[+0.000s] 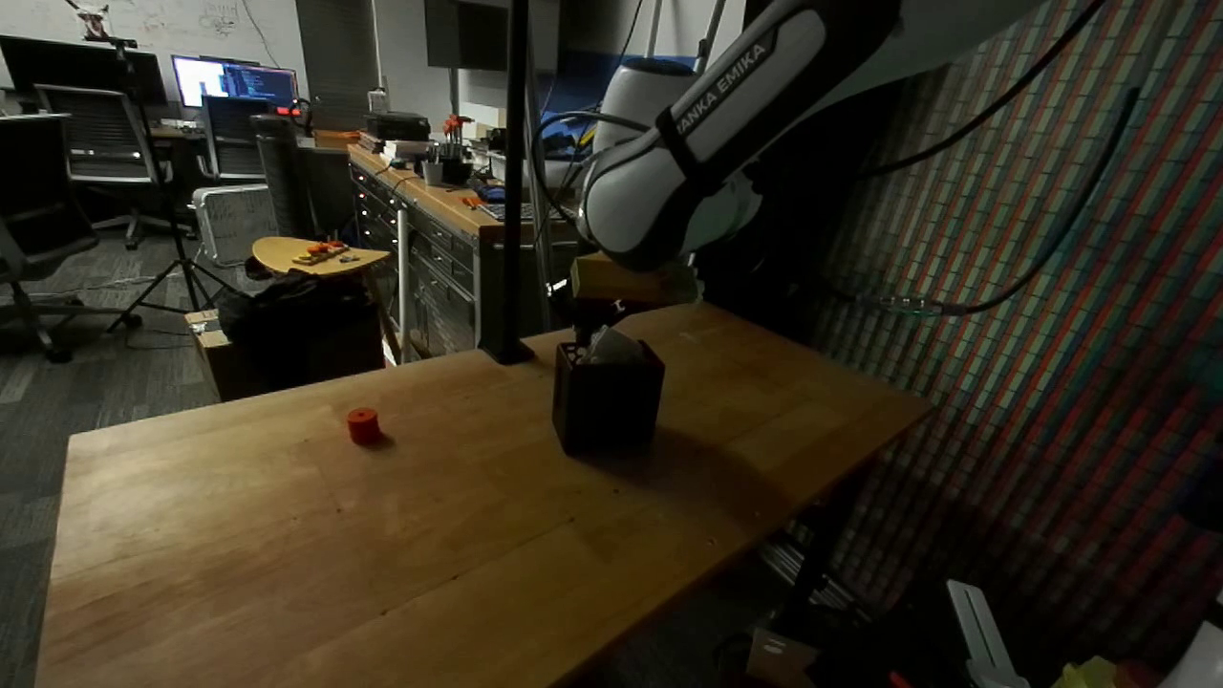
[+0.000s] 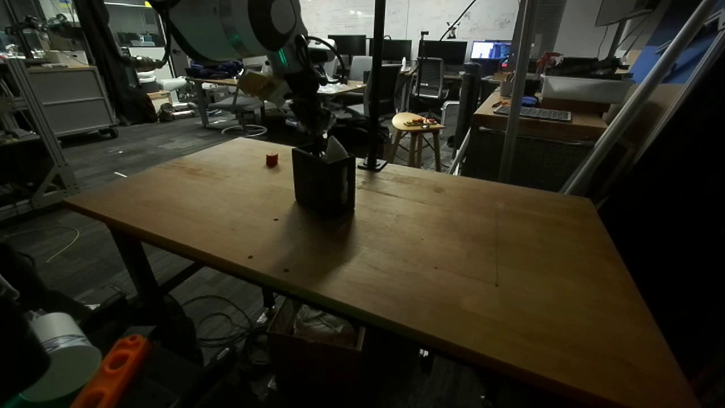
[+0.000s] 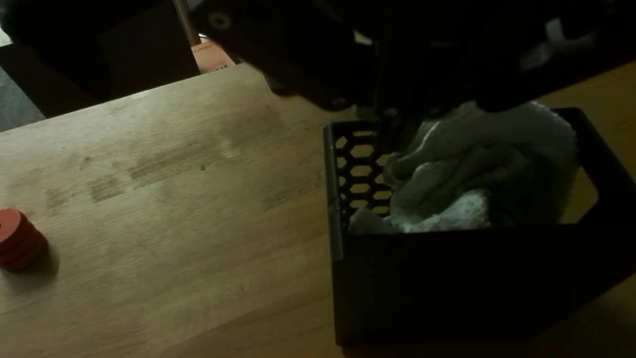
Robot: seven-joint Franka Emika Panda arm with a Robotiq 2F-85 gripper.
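A black box (image 1: pixel 609 407) with honeycomb-cut walls stands on the wooden table (image 1: pixel 447 505). Inside lies a crumpled pale grey cloth (image 3: pixel 477 161); part of it pokes above the rim in both exterior views. My gripper reaches down at the box's far rim in the wrist view, its fingers beside the cloth's left edge. Its fingers are shut, but they are so dark that I cannot tell whether cloth or box wall is between them. The second exterior view has the gripper (image 2: pixel 318 141) low over the box's back left side.
A red ridged cylinder (image 1: pixel 363 426) stands on the table apart from the box. A black post (image 1: pixel 512 183) rises at the table's back edge, close to the box. The rest of the tabletop is bare.
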